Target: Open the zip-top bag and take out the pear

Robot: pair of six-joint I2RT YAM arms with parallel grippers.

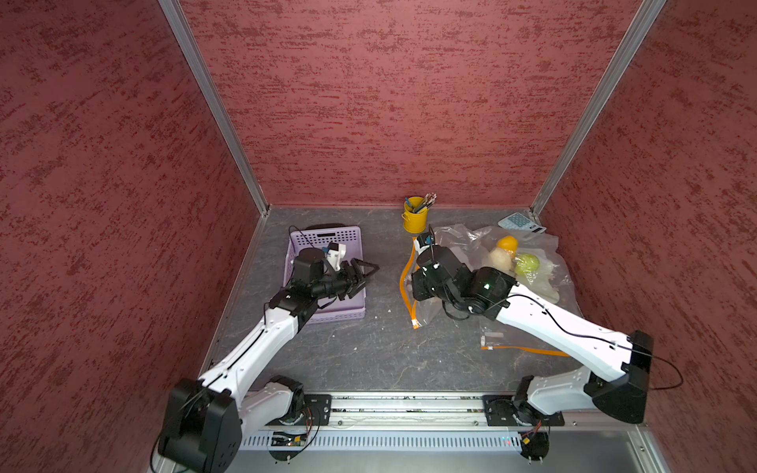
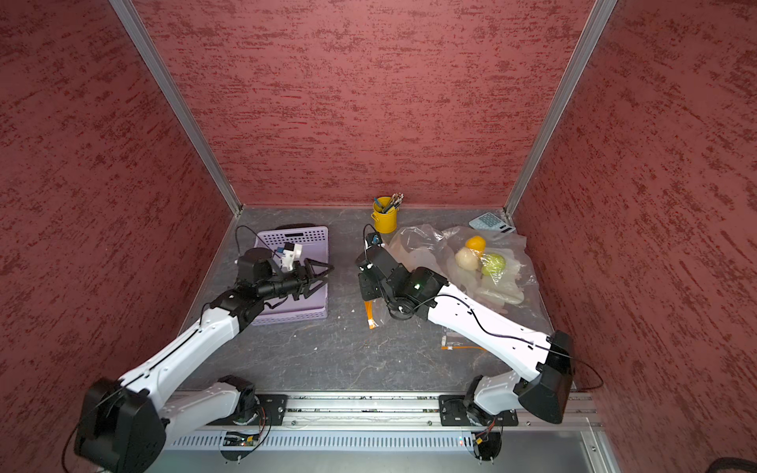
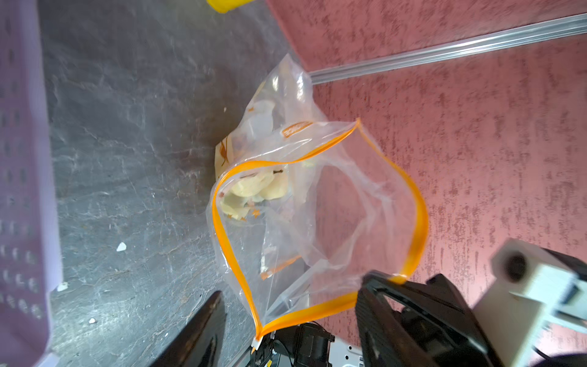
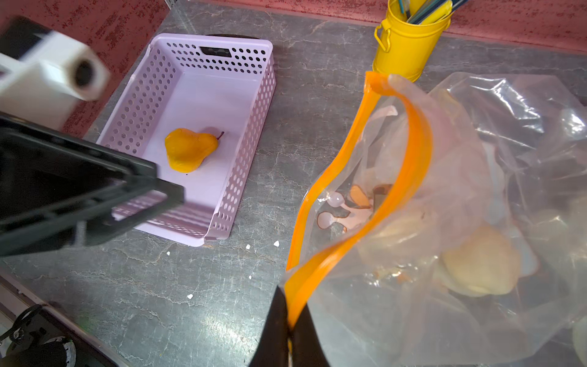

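Note:
A yellow pear (image 4: 188, 150) lies in the lilac basket (image 4: 250, 146) in the right wrist view. The clear zip bag (image 3: 293, 165) is on the right with its orange-edged mouth gaping. My right gripper is shut on the orange rim of the bag and lifts it. Over the basket's right side, my left gripper (image 1: 372, 277) stands part open, with nothing between its fingers and apart from the bag mouth. Inside the bag show a green fruit (image 1: 526, 264), an orange one (image 1: 507, 243) and a pale one (image 1: 500, 258).
A yellow cup (image 1: 414, 216) holding pens stands at the back. A calculator-like device (image 2: 491, 221) lies at the back right. Another orange strip (image 1: 524, 349) lies front right. Bare table separates basket and bag.

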